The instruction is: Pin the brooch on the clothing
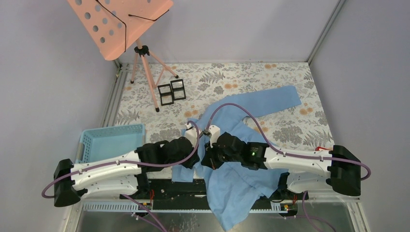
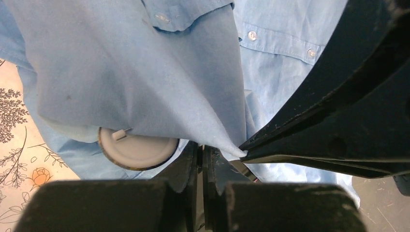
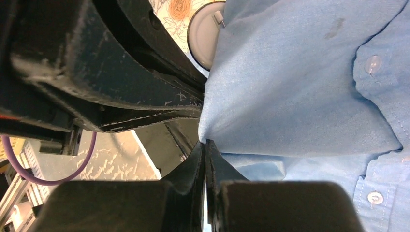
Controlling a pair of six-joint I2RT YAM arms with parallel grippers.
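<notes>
The brooch [image 2: 138, 151] is a round grey disc seen from its back, with a small clasp on it. A fold of the light-blue denim clothing [image 2: 121, 72] covers part of the disc. My left gripper is shut just beside the brooch, right at the fold's edge; what its tips hold is hidden by the cloth. In the right wrist view the brooch [image 3: 205, 36] lies just past the left gripper's tips. My right gripper is shut on the lower corner of the same fold of clothing [image 3: 290, 111]. From above, both arms hide the brooch.
A blue basket [image 1: 138, 128] stands at the left, with black frames [image 1: 172, 92] and a pink tripod stand [image 1: 146, 72] behind. A red object [image 1: 321, 148] is partly hidden behind the right arm. The flowered table [image 1: 217, 77] is clear along the back edge, right of the tripod stand and frames.
</notes>
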